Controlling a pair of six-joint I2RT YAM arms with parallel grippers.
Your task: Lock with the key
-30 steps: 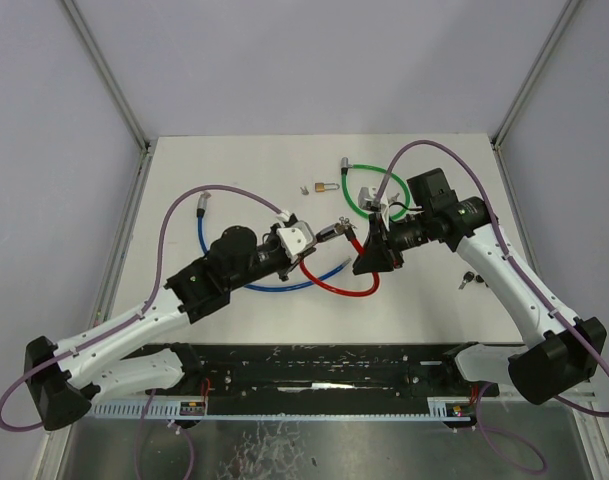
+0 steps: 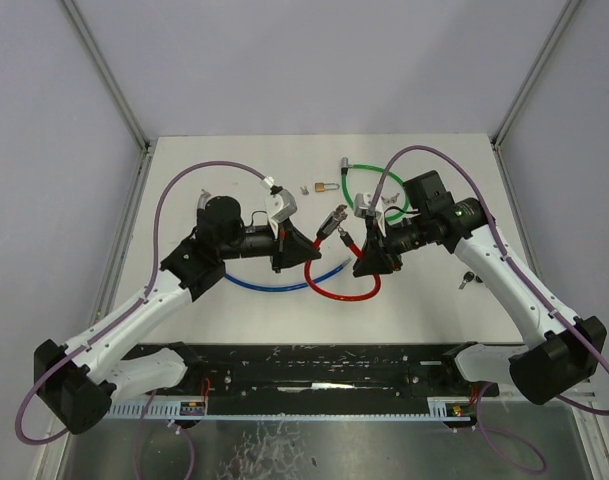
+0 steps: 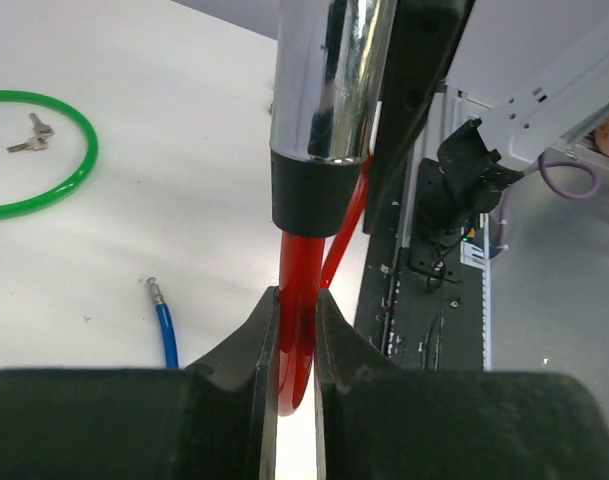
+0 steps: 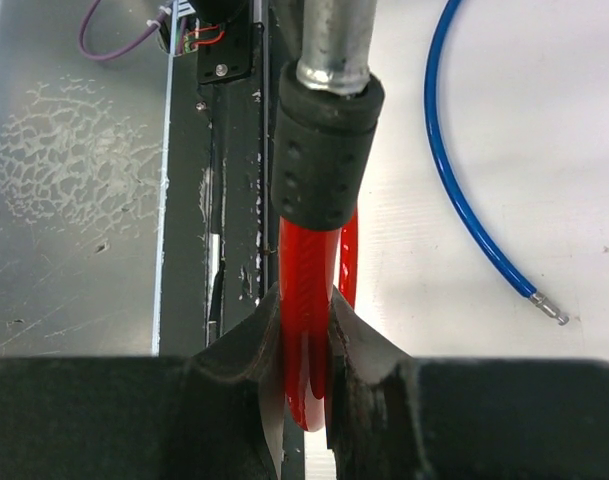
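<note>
A red cable lock [image 2: 342, 297] hangs in a loop between my two grippers. My left gripper is shut on the red cable just below the black collar [image 3: 309, 195] of its thick silver lock head [image 3: 329, 85]. On the other end, my right gripper is shut on the cable below another black collar [image 4: 326, 160], which carries a narrower silver end [image 4: 336, 45]. In the top view the two ends stand close together but apart, both tilted upward. A small metal piece [image 2: 341, 210], perhaps a key, shows at the lock head's tip.
A blue cable [image 2: 269, 288] lies below the loop. Behind the right arm is a green cable lock [image 2: 406, 183], with keys [image 3: 32, 136] on the table near it. A small brass padlock [image 2: 326, 187] lies at the back. More small keys [image 2: 467, 279] are at right.
My left gripper has turned, swinging the lock head from pointing right, close against the other end, to pointing up and away. The right arm has barely moved.
</note>
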